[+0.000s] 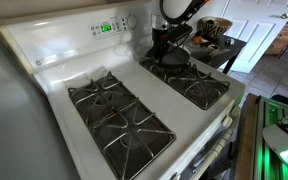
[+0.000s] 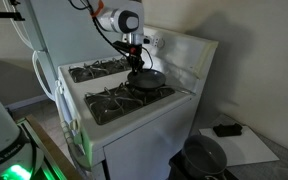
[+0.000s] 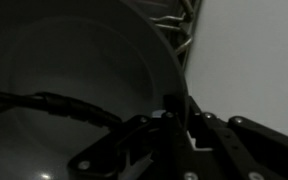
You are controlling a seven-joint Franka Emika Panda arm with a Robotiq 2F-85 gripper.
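A dark frying pan (image 2: 149,79) rests over the burner grates on the far side of the stove, as seen from exterior view 1. My gripper (image 2: 135,72) is at the pan's edge, pointing down. In the wrist view, the pan's dark interior (image 3: 79,65) fills the left side, and its rim (image 3: 183,88) runs down to my gripper. The fingers appear shut on that rim, though the dark picture hides the exact contact. A dark bar (image 3: 54,103) reaches in from the left across the pan.
The other burner grates (image 1: 124,121) are bare. A control panel (image 1: 99,29) stands behind the stove. Beyond the stove's far end are a counter with a wooden bowl (image 1: 215,27). A dark pot (image 2: 204,155) sits apart, near a white board (image 2: 242,146).
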